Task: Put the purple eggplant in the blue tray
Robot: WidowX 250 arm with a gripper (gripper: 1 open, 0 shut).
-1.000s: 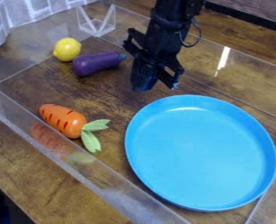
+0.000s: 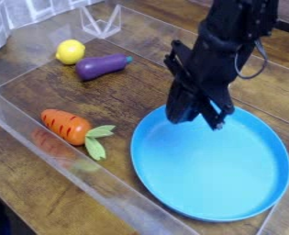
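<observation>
The purple eggplant (image 2: pixel 104 66) lies on the wooden table at the upper left, its green stem end pointing right. At the lower right is the blue tray (image 2: pixel 210 174), round and empty. My black gripper (image 2: pixel 195 116) hangs over the tray's far edge, well to the right of the eggplant and apart from it. It points downward and hides part of the tray's back rim. Its dark fingers blend together, so how far apart they stand is unclear. No object shows in them.
A yellow lemon (image 2: pixel 70 51) sits just left of the eggplant. An orange toy carrot (image 2: pixel 68 127) with green leaves lies left of the tray. A clear plastic wall (image 2: pixel 61 156) runs diagonally along the lower left. Bare table separates eggplant and tray.
My gripper has moved right and toward the camera, from beside the eggplant to over the tray's far edge. The eggplant, carrot, lemon and tray have stayed put.
</observation>
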